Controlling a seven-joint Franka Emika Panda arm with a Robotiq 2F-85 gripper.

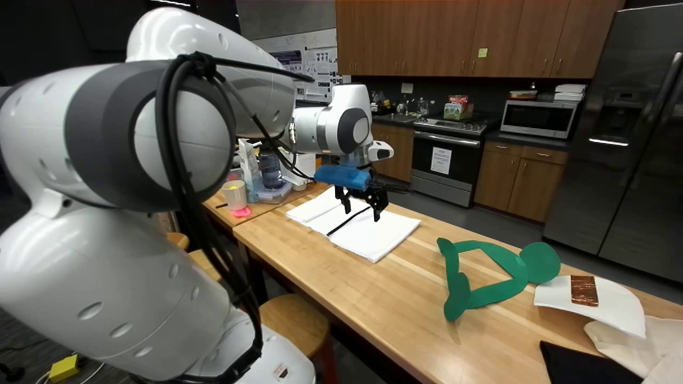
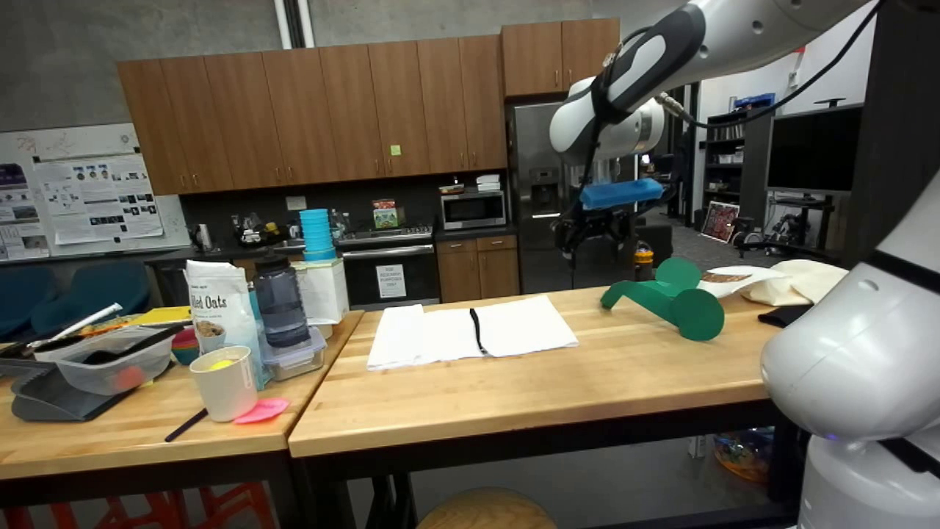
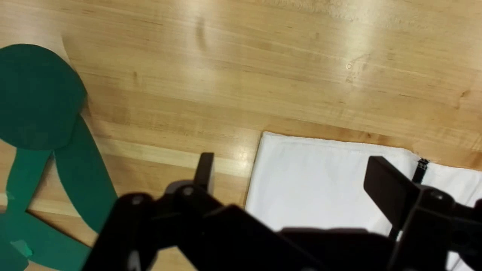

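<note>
My gripper (image 1: 362, 210) hangs above the white cloth with its fingers apart and nothing between the fingers. Folded flat, the cloth (image 1: 386, 234) lies on the wooden table, a black strip (image 1: 349, 221) running across it. In the wrist view, one finger (image 3: 206, 171) appears over bare wood just left of the cloth (image 3: 311, 180); the other finger (image 3: 384, 189) appears over the cloth near the black strip (image 3: 420, 171). Exterior view 2 shows the gripper (image 2: 596, 238) well above table height. The cloth's near part is hidden by the gripper in the wrist view.
A green cutout (image 1: 493, 297) with round ends lies on the table, with a white piece bearing a copper patch (image 1: 584, 290), beige cloth (image 1: 634, 349) and black cloth (image 1: 576, 366) farther right. A cup (image 2: 224, 383) and containers crowd the adjoining table. The table's middle is clear.
</note>
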